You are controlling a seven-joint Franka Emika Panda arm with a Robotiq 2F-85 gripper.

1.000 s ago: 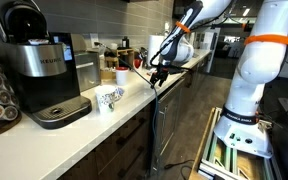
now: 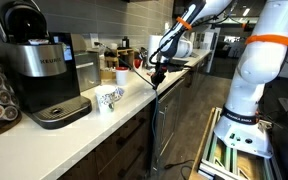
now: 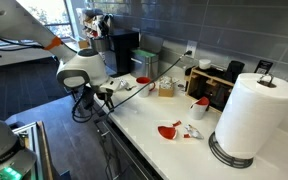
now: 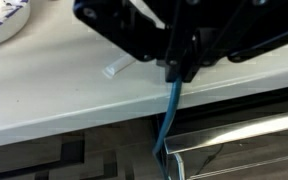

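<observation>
At the counter's front edge, my gripper is shut on a thin cord (image 4: 170, 118), which looks blue in the wrist view. From the fingers the cord drops past the counter edge and curves below it. In the exterior views the gripper (image 2: 156, 86) is small and dark, so the grip itself is hard to make out there. A dark cord (image 3: 149, 82) slants from near the wall outlet (image 3: 190, 47) across the counter toward the gripper (image 3: 108, 105). Whether it is the same cord as the one held cannot be told.
A coffee machine (image 2: 50, 82) and a white mug (image 2: 106, 98) stand on the counter (image 2: 59, 143). Elsewhere lie a red object (image 3: 168, 131) and a paper towel roll (image 3: 247, 115). Drawers and cabinets (image 2: 124, 145) are below the edge; much of the counter's front is clear.
</observation>
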